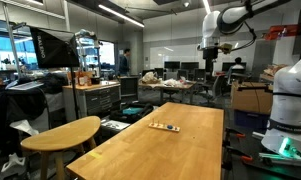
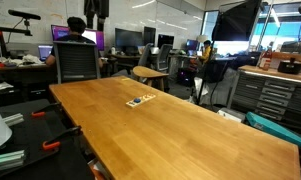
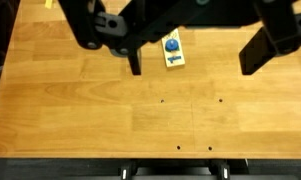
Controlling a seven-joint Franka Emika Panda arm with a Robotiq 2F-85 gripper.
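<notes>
A small pale board (image 1: pixel 165 127) lies flat on the wooden table (image 1: pixel 180 153), around its middle. In the wrist view, part of the board (image 3: pixel 175 61) shows a round blue knob (image 3: pixel 172 45) and a smaller blue piece beneath it; the gripper body hides the rest. My gripper is open, its two dark fingers wide apart with no object held. From outside, the gripper (image 1: pixel 208 68) hangs high above the table, well clear of the board. The other exterior view shows the board (image 2: pixel 141 100) with blue on it too.
Bare tabletop (image 2: pixel 185 140) surrounds the board. A round wooden table (image 1: pixel 60 134) stands to the left in exterior view 1. Behind are chairs, desks, monitors and a drawer cabinet (image 2: pixel 273 91).
</notes>
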